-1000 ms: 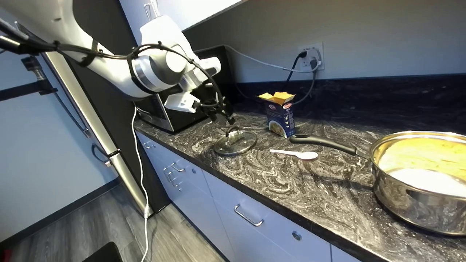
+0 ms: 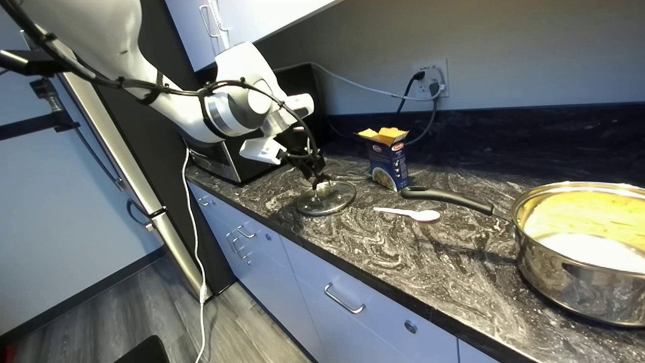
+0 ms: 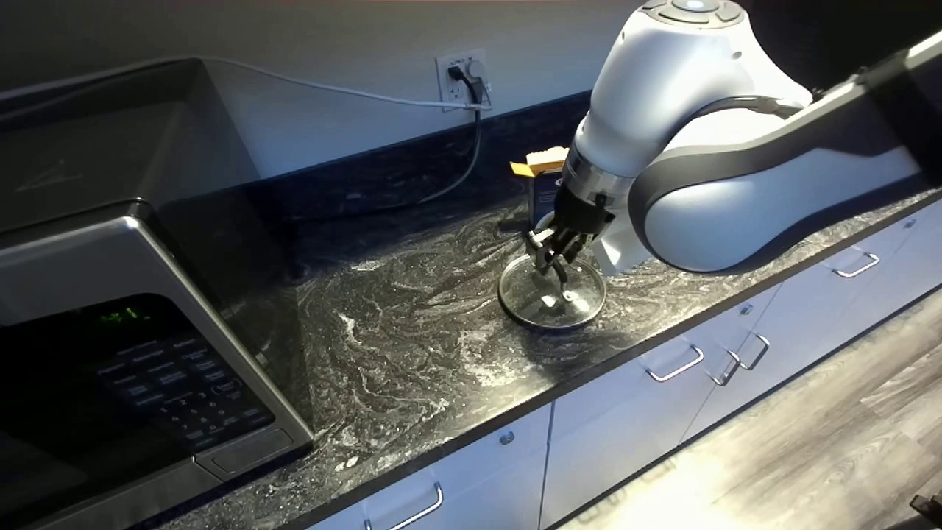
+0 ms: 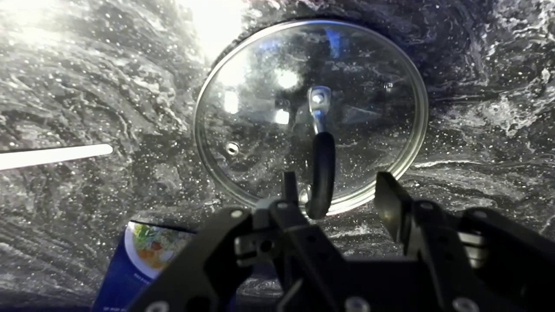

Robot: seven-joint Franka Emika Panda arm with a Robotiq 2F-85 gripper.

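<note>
A round glass lid (image 4: 260, 156) with a metal rim lies flat on the dark marbled counter. Its arched black handle (image 4: 324, 161) rises between my two fingers in the wrist view. My gripper is part open around that handle; the left finger (image 4: 289, 187) is close to it, while a wider gap shows on the right. In exterior view 1 the gripper (image 2: 318, 181) is low over the lid (image 2: 326, 202), and in exterior view 2 it reaches down to the lid (image 3: 530, 305) from above.
A blue pasta box (image 2: 387, 166) with open flaps stands behind the lid. A white spoon (image 2: 417, 214) lies to the right, near the long-handled steel pot (image 2: 562, 290). The microwave (image 3: 159, 336) stands at the other side, with bare counter (image 3: 415, 336) between.
My gripper has come down and slightly to the right in exterior view 1, from above the lid to its handle. The lid, box, spoon and pot stay where they were.
</note>
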